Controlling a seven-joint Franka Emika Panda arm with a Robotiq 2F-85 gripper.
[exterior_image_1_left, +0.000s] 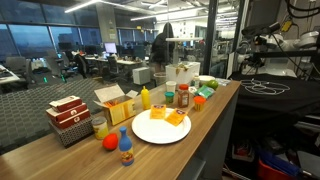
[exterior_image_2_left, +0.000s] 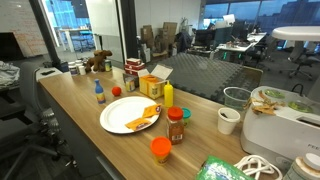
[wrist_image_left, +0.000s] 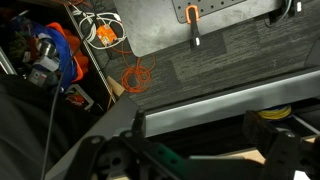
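Observation:
On the wooden table, a white plate carries orange pieces. A blue bottle, a red ball and a jar stand left of it. Behind are an open yellow box and a yellow squeeze bottle. A red-lidded jar and an orange cup stand toward the near end. In the wrist view my gripper is open, its dark fingers wide apart over the floor, with nothing between them.
A basket of red boxes stands at the table's far left. A white cup and green packet crowd the other end. Cables and a metal-framed platform edge show below the gripper.

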